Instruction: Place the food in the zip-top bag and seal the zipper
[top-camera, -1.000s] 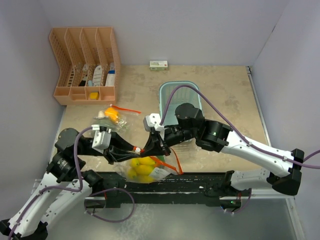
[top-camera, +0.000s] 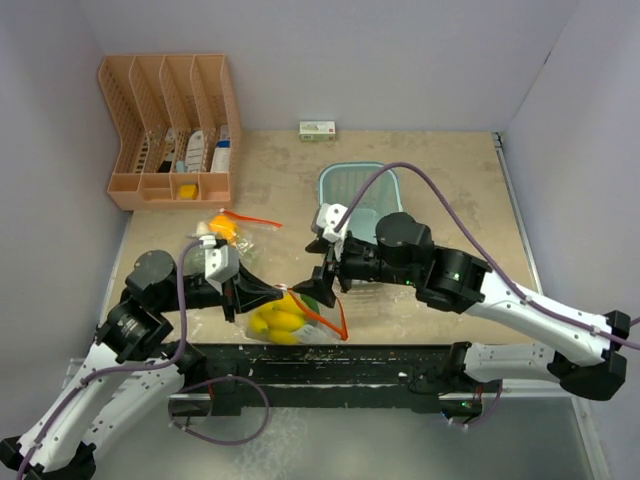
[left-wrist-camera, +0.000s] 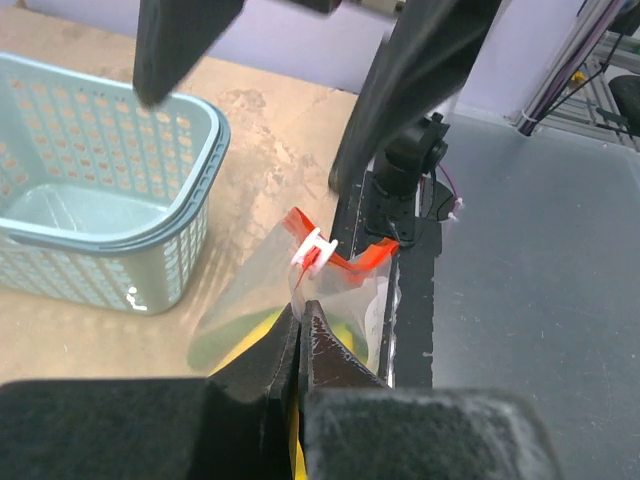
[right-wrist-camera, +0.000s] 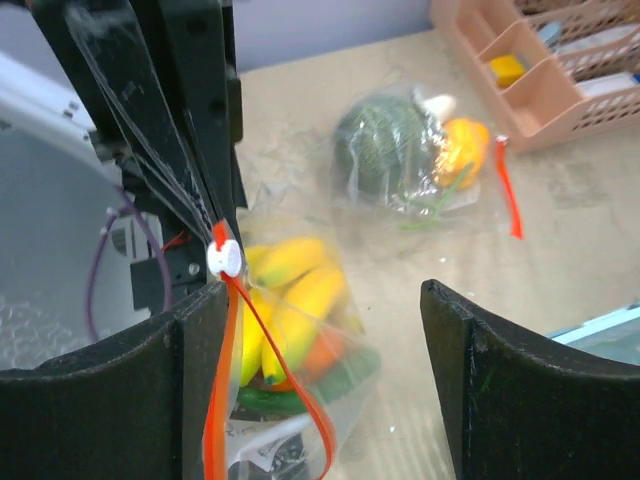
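Observation:
The clear zip top bag (top-camera: 281, 319) rests at the table's front edge with yellow and green food inside. In the right wrist view, the yellow food (right-wrist-camera: 296, 300) lies within the bag, and its orange zipper strip (right-wrist-camera: 262, 325) hangs in a loose bent line. A white slider (left-wrist-camera: 315, 252) sits on that strip just beyond the tips of my left gripper, which is shut on the bag's film by the zipper end. My right gripper stands open close by, nothing gripped between its widely parted fingers.
A second bag (right-wrist-camera: 418, 160) of food with an orange strip lies behind on the left. The pale blue basket (top-camera: 325, 190) stands behind the right arm, and a peach divided rack (top-camera: 125, 190) at the back left. The table's right side is clear.
My right gripper has opened and backed off to the upper right, away from the zipper. The bag's strip has swung down and left. The left gripper has shifted slightly right since one second ago.

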